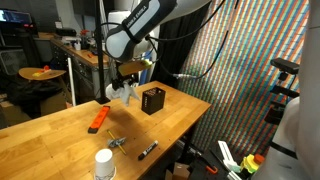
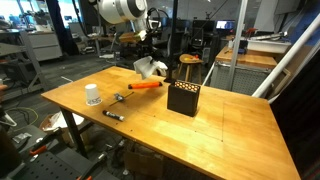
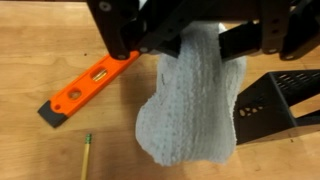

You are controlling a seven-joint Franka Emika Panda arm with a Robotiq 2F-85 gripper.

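A white cloth (image 3: 185, 115) hangs bunched from my gripper, which is shut on it. In exterior view 1 the gripper (image 1: 125, 78) holds the cloth (image 1: 125, 92) above the table, just left of a black mesh box (image 1: 153, 100). The box (image 3: 280, 105) shows at the right of the wrist view, apart from the cloth. An orange level (image 3: 90, 88) lies on the table left of the cloth. From exterior view 2, the cloth (image 2: 150, 68) appears raised behind the level (image 2: 145, 85).
A white cup (image 1: 105, 163) stands near the table's front edge. A dark marker-like tool (image 1: 148, 150) and a small metal tool (image 1: 116, 141) lie nearby. A pencil (image 3: 86, 157) is at lower left in the wrist view. Beyond the box, the tabletop (image 2: 235, 125) is bare.
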